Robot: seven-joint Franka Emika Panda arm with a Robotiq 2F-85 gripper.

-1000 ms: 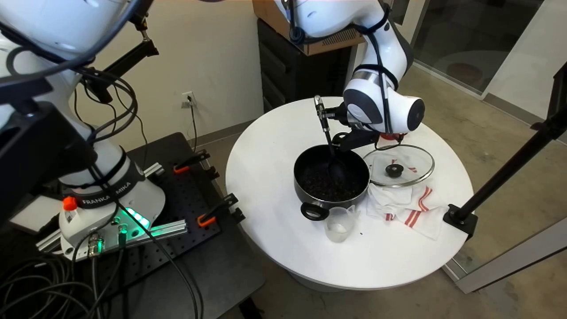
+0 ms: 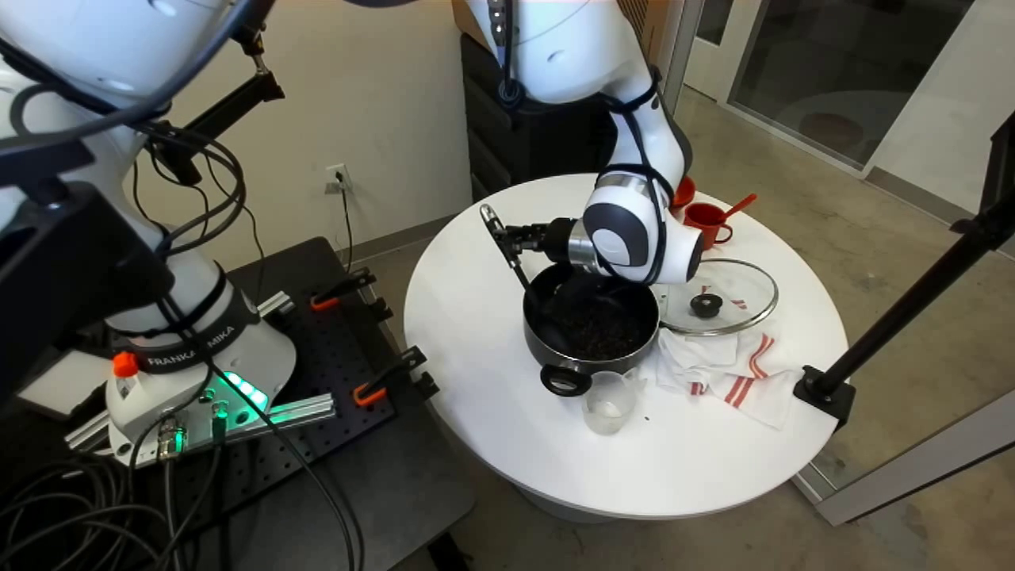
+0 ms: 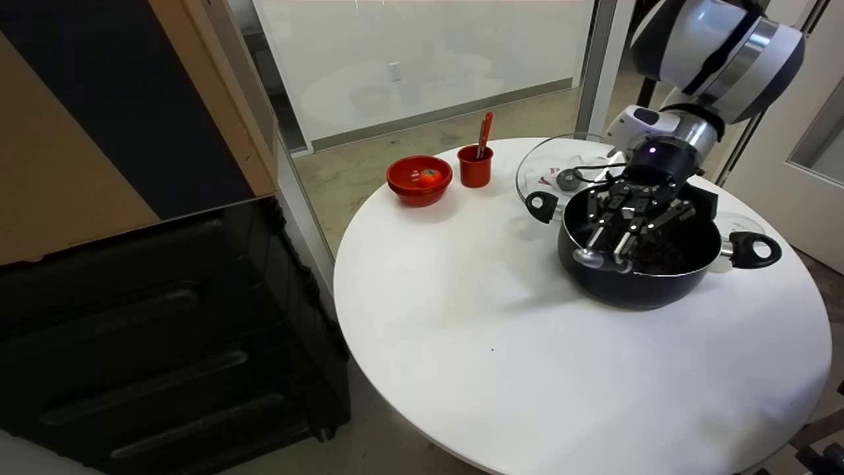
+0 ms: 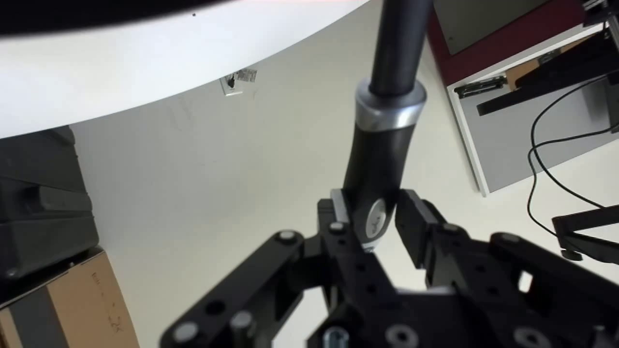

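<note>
My gripper is shut on the dark handle of a ladle point(image 4: 387, 107), just below its silver collar in the wrist view. In exterior view 1 the gripper point(image 2: 509, 239) stands over the left rim of a black pot point(image 2: 576, 362), and the ladle point(image 2: 521, 277) slants down into it. Its black head rests low among the dark contents point(image 2: 609, 331), on the pot's left side. From exterior view 2, the silver end of the handle pokes out by the gripper point(image 3: 613, 241) above the pot's near rim; the ladle's head is hidden there.
A glass lid point(image 2: 728, 300) lies on a striped towel point(image 2: 747, 376) right of the pot. A clear cup point(image 2: 609, 404) touches its front. Red bowls point(image 3: 419, 181) and a red mug point(image 3: 475, 166) stand at the back. The table's left part point(image 3: 443, 301) is clear.
My arm has moved left and lower in exterior view 1. The ladle came with it, from nearly upright at the pot's back to leaning over the left side.
</note>
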